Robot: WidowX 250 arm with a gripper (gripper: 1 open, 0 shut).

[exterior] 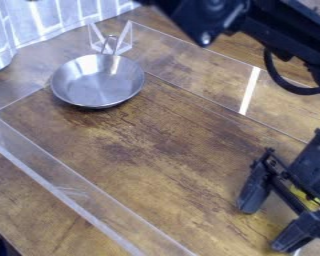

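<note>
My gripper (pixel 267 218) is low at the right front of the wooden table, its two black fingers open and pointing down close to the surface. Something yellow (pixel 304 196) shows behind the fingers, partly hidden by the gripper, so I cannot tell what it is. A shallow steel pan (pixel 96 86) rests at the back left, well away from the gripper.
Clear plastic strips (pixel 56 180) run along the left and back of the work area. A small clear angular stand (pixel 109 40) is behind the pan. The middle of the table (pixel 163 150) is bare.
</note>
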